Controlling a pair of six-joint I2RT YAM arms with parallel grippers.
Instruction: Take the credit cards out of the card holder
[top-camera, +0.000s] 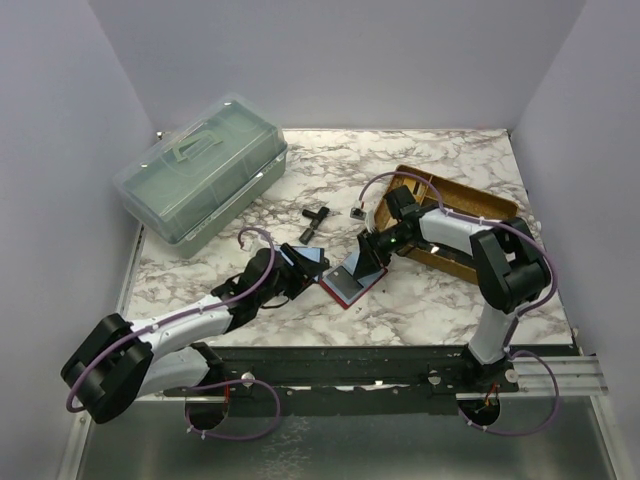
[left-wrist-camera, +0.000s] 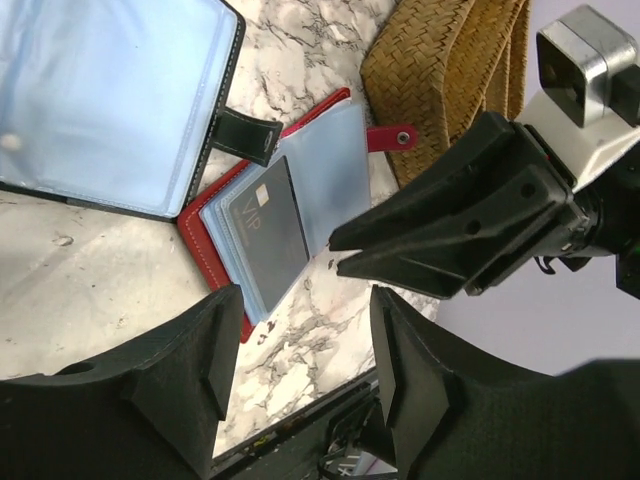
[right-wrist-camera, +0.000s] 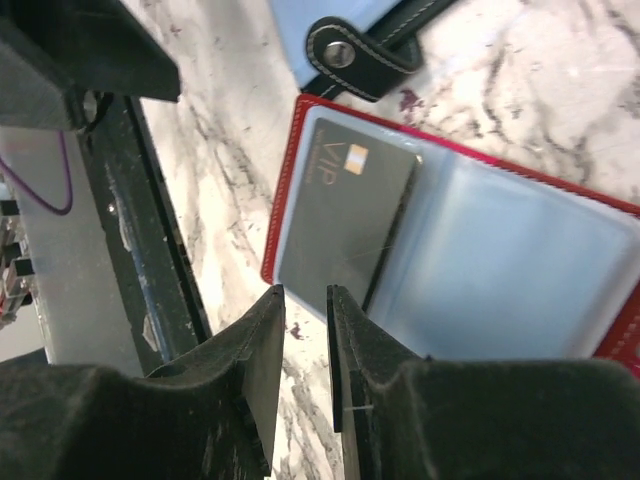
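A red card holder (top-camera: 340, 300) lies open on the marble table, a dark VIP card (left-wrist-camera: 270, 230) in one of its clear sleeves. My left gripper is open and empty, above and left of the holder. My right gripper hovers over the holder beside the card, its fingertips slightly apart with nothing visible between them. A dark card holder with pale sleeves (left-wrist-camera: 100, 100) lies left of the red one.
A woven basket (top-camera: 470, 200) stands at the back right. A translucent plastic box (top-camera: 200, 170) sits at the back left. Small black items (top-camera: 315, 220) lie behind the holders.
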